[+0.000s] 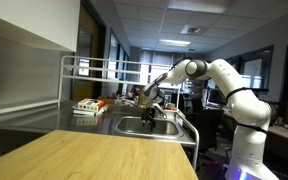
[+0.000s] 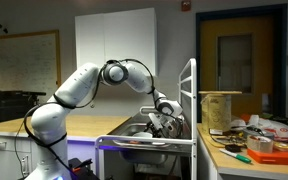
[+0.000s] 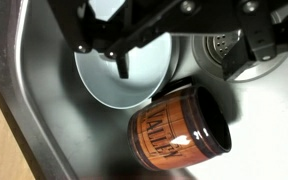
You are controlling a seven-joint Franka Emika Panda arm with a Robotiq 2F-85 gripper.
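Observation:
My gripper stands open over the sink, its two fingers apart at the top of the wrist view with nothing held between them. Below them a brown wooden-looking mug (image 3: pixel 164 132) with dark bands and lettering lies on its side, its dark mouth facing right. Beside the mug is a pale bowl (image 3: pixel 114 92), partly covered by the left finger. The metal sink (image 1: pixel 131 128) is under the arm in the first exterior view. There the gripper is small and dark, and in the second exterior view the sink's contents are hard to make out.
A drain (image 3: pixel 225 48) shows at the upper right of the wrist view. White rails (image 2: pixel 192 90) stand around the sink. A wooden table (image 1: pixel 84 155) with a bare top lies in front. Several items sit on the right-hand counter (image 2: pixel 254 163).

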